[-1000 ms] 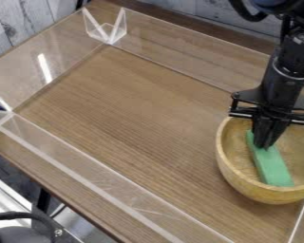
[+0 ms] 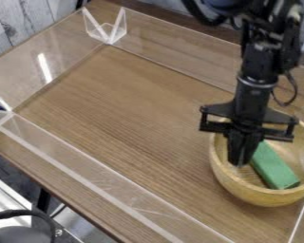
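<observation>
A tan round bowl (image 2: 265, 195) sits at the right of the wooden table, with a green block (image 2: 273, 163) lying inside it. My black gripper (image 2: 243, 152) hangs down over the left part of the bowl, its tips low beside the block's upper end. It looks shut, and nothing clearly shows between its fingers; the tips are partly hard to make out against the bowl.
A clear plastic piece (image 2: 104, 28) stands at the back left of the table. The middle and left of the table (image 2: 117, 114) are clear. A dark cable (image 2: 22, 218) lies at the lower left.
My gripper has moved left and a little down, from the bowl's back part to its left side, uncovering more of the bowl's right side.
</observation>
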